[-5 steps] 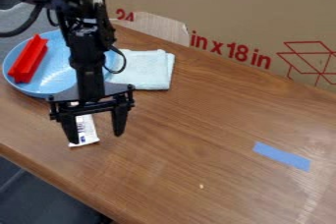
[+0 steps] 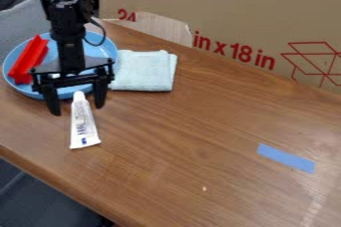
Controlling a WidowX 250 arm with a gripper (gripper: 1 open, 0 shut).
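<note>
My black gripper (image 2: 76, 103) is open, its two fingers pointing down just in front of the blue plate (image 2: 115, 50), at the upper end of a white tube (image 2: 83, 127) that lies on the wooden table. I cannot tell whether the fingers touch the tube; none of it is lifted visibly. A red block (image 2: 28, 60) lies in the plate on the left side, partly beside my arm. A folded pale cloth (image 2: 144, 71) lies right of the plate.
A strip of blue tape (image 2: 285, 157) is on the right part of the table (image 2: 200, 151). A large cardboard box (image 2: 240, 17) stands along the back. The middle and right of the table are otherwise clear.
My gripper has moved left and back toward the plate, uncovering more of the white tube. The tube, plate, red block and cloth look unmoved.
</note>
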